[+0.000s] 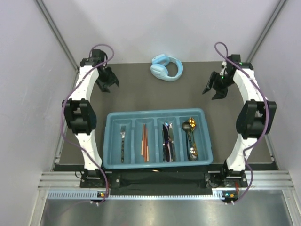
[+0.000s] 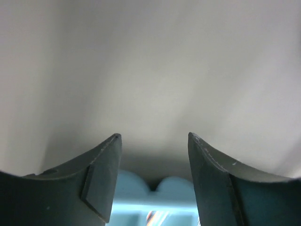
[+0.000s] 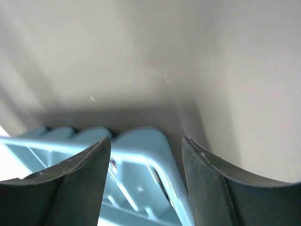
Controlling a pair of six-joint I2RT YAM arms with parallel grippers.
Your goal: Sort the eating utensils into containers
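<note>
A blue divided tray [image 1: 205, 146] lies on the table, holding a fork [image 1: 122, 141], chopsticks [image 1: 145, 143], knives [image 1: 167, 141] and spoons [image 1: 190, 141], each kind in its own compartment. My left gripper [image 1: 109, 84] is raised beyond the tray's back left; in its blurred wrist view it stands open, with nothing between the fingertips. My right gripper [image 1: 211, 95] is raised off the back right corner, its fingers apart and empty, the tray's rim below it in the right wrist view.
Light blue headphones [image 1: 164, 70] lie at the back middle. Bare table [image 1: 131, 94] lies between them and the tray, and walls enclose the sides and back.
</note>
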